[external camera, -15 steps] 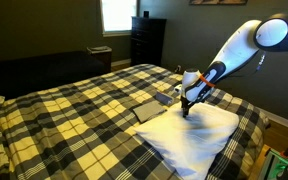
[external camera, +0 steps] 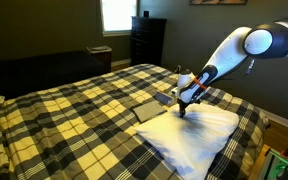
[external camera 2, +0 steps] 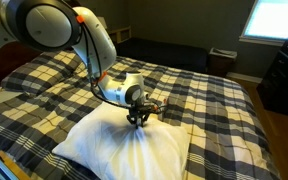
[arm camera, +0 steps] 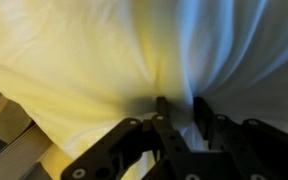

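A white cloth [external camera: 174,134] lies spread over the checked bedding, with soft folds. In the second exterior view the same cloth [external camera 2: 119,142] rises toward my gripper [external camera 2: 138,121], which points down at its far part. The wrist view is filled by the cloth [arm camera: 94,60], blurred, with a ridge running down to the gap of my gripper. Both dark fingertips [arm camera: 162,106] are close together and at the cloth, a narrow gap between them. Whether the fold is gripped cannot be made out.
A grey flat item [external camera: 147,111] lies left of the cloth on the checked blanket [external camera: 69,125]. A small dark item [external camera: 165,98] sits behind it. The blanket's left side is otherwise clear. A dark dresser [external camera: 148,40] stands far back.
Compared with one second ago, my arm has come slightly left and lower toward the cloth. The cloth's outline looks the same.
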